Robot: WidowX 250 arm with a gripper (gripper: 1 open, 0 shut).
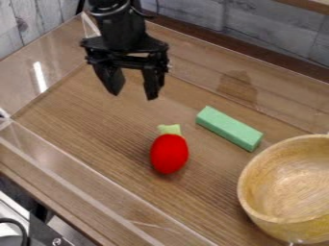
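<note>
My black gripper [134, 85] hangs above the wooden table in the upper middle of the camera view, fingers apart, with nothing visible between them. Below it and a little to the right lies a red oval object [170, 154] with a pale green tip. A mint green block [230, 128] lies to the right of that, on a diagonal.
A large yellow bowl [286, 187] stands at the lower right, partly out of frame. The left of the table [84, 130] is clear. Grey walls run along the back, and dark cables lie past the lower left edge.
</note>
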